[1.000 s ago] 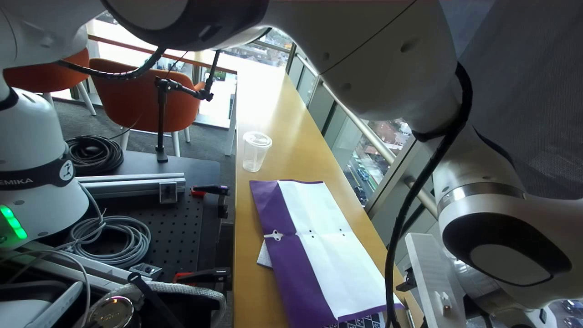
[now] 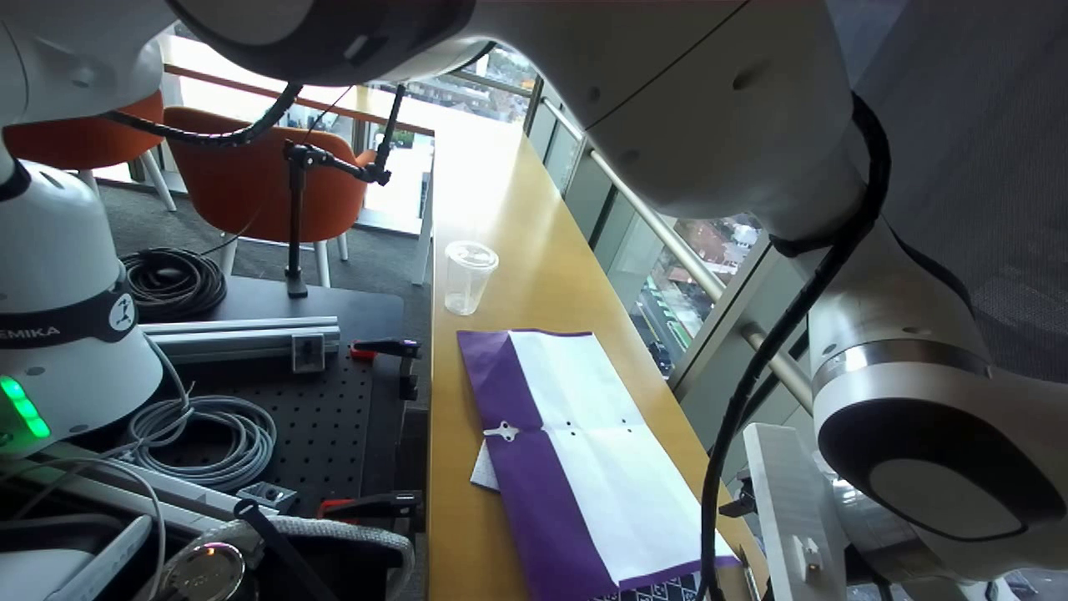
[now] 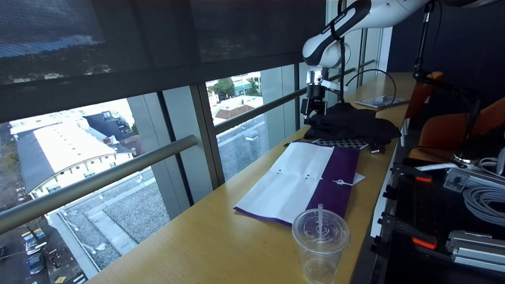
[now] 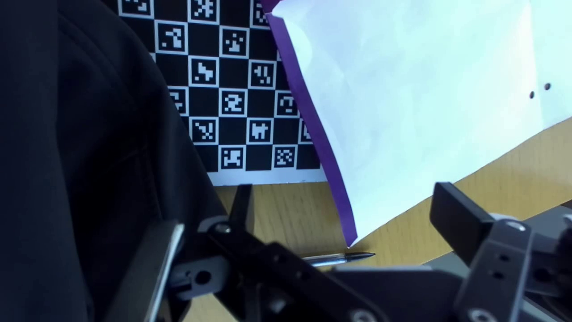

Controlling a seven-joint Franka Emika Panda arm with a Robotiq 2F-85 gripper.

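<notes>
A large sheet [image 2: 611, 451], white with purple along one side and its edges, lies creased on the wooden table [image 2: 521, 270]. In the wrist view, a purple-edged corner of this sheet [image 4: 407, 107] points down between the fingers of my gripper, at table level behind them. The gripper stands open, its fingers wide apart and nothing between them. A pen [image 4: 338, 258] rests on the table just past that corner, partly hidden by the gripper. Exterior view 2 has my gripper [image 3: 313, 118] at the sheet's far end, above the table by the window side.
A checkered marker board [image 4: 233, 102] lies partly under the sheet, beside a heap of black cloth [image 3: 355, 123]. A clear cup with a lid [image 2: 468, 275] stands past the sheet's other end. The window rail [image 3: 270, 109] runs close to the gripper.
The arm's wrist has shifted slightly right in exterior view 1, and its hanging cable has swung with it. The sheet and cup lie where they were.
</notes>
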